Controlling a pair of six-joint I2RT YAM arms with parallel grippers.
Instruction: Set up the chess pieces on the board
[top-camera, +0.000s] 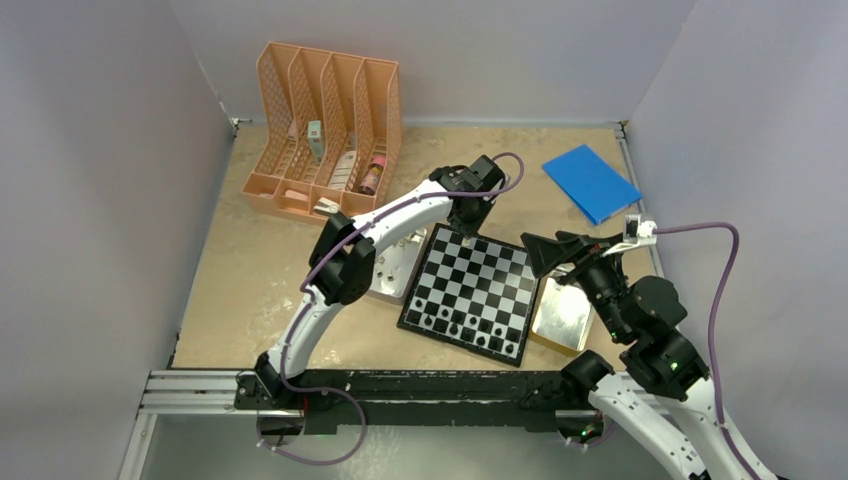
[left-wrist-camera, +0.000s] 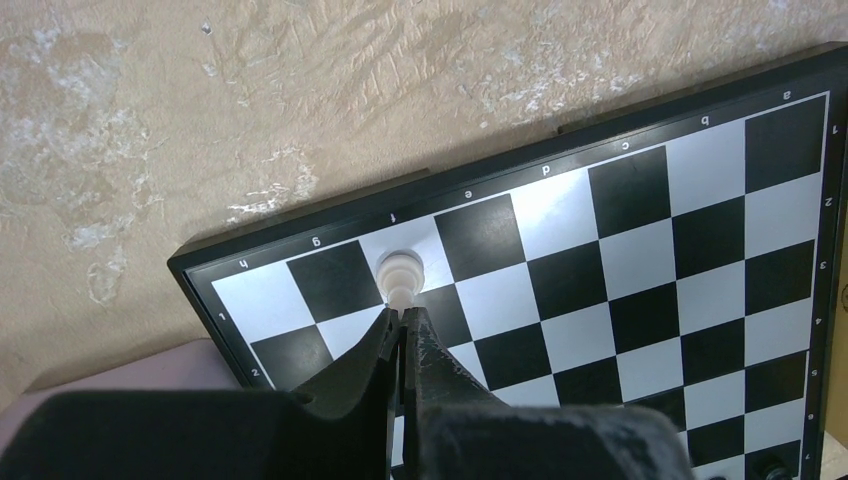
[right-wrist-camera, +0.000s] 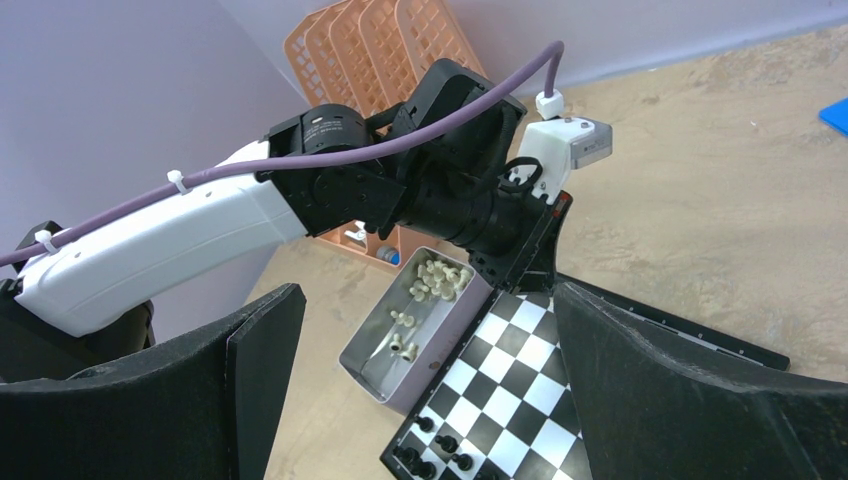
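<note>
A white chess piece (left-wrist-camera: 401, 275) is pinched in the tips of my left gripper; its round base appears over the f1 square. Whether the base touches the board is not clear. The chessboard (top-camera: 472, 282) has black pieces (right-wrist-camera: 447, 443) along its near side, and the rest of the squares in sight look bare. Beside the board, a grey bin (right-wrist-camera: 368, 372) contains several white pieces (right-wrist-camera: 437, 277). My right gripper stands open, fingers wide apart and empty, above the board's right side.
A peach organizer (top-camera: 328, 115) stands at the back left. The blue folder (top-camera: 590, 183) lies at the back right, and a gold box (top-camera: 562, 316) adjoins the board's right edge under the right arm. Bare table (top-camera: 235, 290) lies left of the left arm.
</note>
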